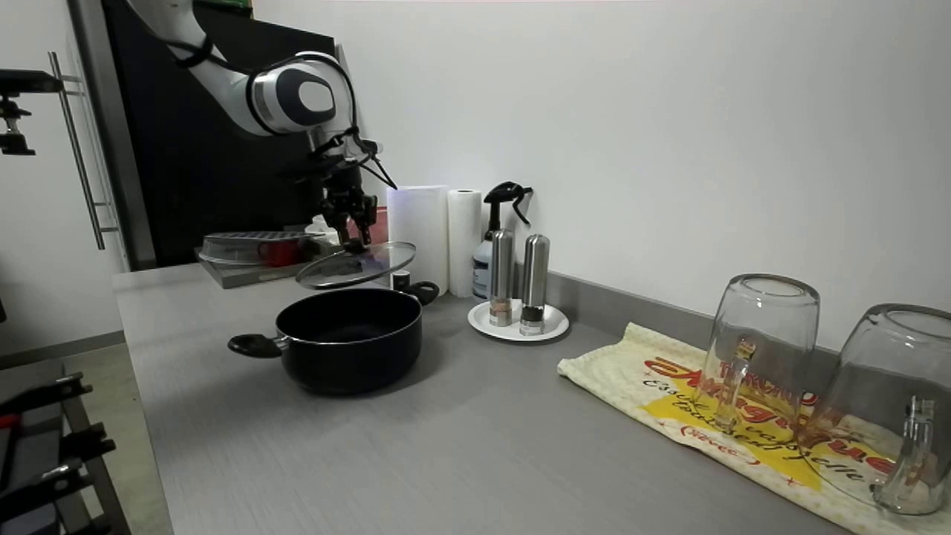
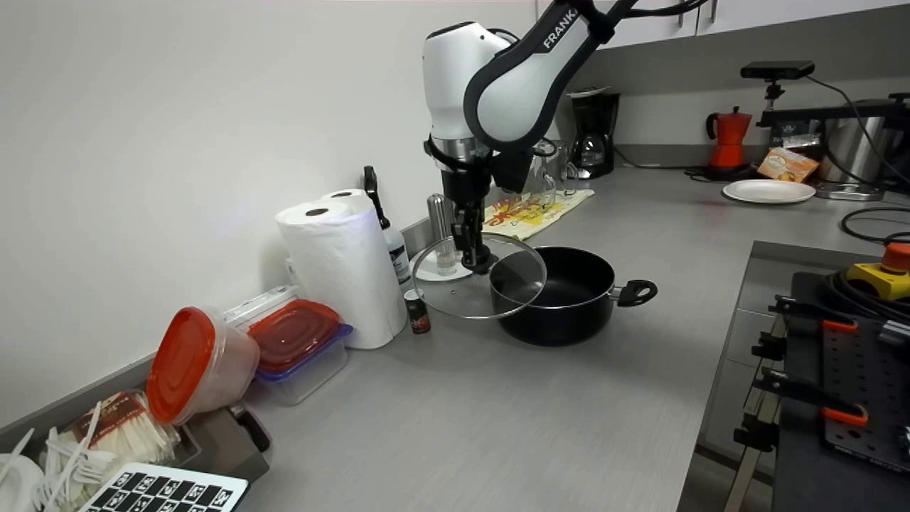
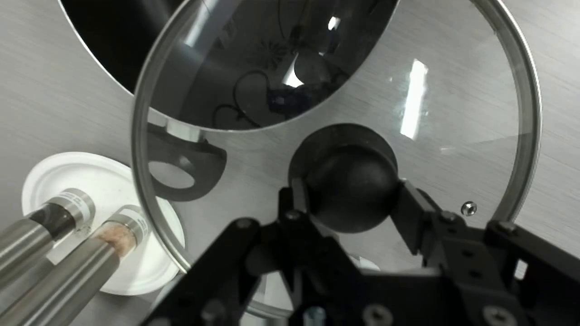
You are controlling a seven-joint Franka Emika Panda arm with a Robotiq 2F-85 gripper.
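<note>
A round glass lid [image 2: 452, 294] with a metal rim hangs in the air, slightly tilted. My gripper is shut on its black knob [image 3: 353, 187], one finger to each side. Below and beside the lid stands a black pot [image 1: 356, 357], uncovered, with two black side handles. In the wrist view the lid overlaps only part of the pot [image 3: 108, 38] and one pot handle [image 3: 204, 174]; most of it is over bare counter. From exterior view 1 the lid [image 1: 388, 258] appears behind and above the pot's far rim.
Two steel grinders [image 1: 535, 281] stand on a white plate [image 1: 486, 316] near the wall. Paper towel rolls [image 2: 341, 273], a spray bottle [image 2: 394, 247] and a small spice jar [image 2: 417, 312] are close to the lid. Counter in front of the pot is clear.
</note>
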